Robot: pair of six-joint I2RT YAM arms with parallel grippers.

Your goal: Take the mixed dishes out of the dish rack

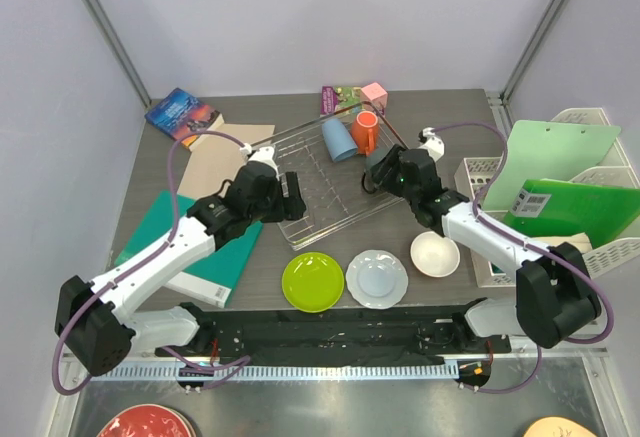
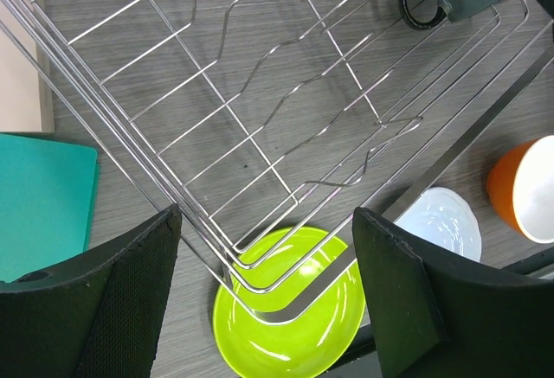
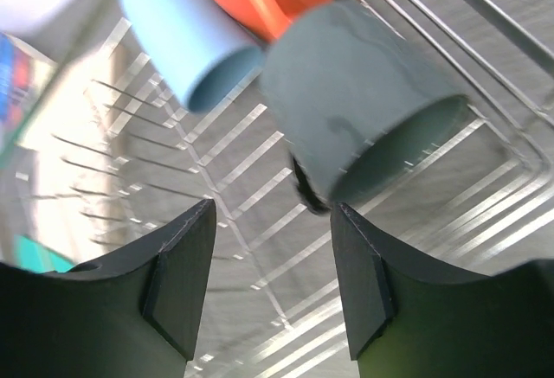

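Note:
The wire dish rack (image 1: 325, 193) holds a blue cup (image 1: 339, 140), an orange mug (image 1: 365, 131) and a dark grey-green mug (image 3: 355, 92). That grey-green mug lies on its side, its dark handle (image 2: 405, 2) toward the rack's middle. My right gripper is open just short of the mug's rim, with nothing between its fingers. In the top view the right arm covers much of this mug. Over the rack's left part hangs my left gripper, its fingers apart and empty. In front of the rack lie a green plate (image 1: 312, 282), a white plate (image 1: 377, 279) and a white bowl (image 1: 435, 254).
At right stands a white basket (image 1: 485, 267) with green folders (image 1: 575, 219). Behind the rack are a pink box (image 1: 374, 96) and a book (image 1: 338, 99). A teal folder (image 1: 232, 260) and another book (image 1: 183, 120) lie at left.

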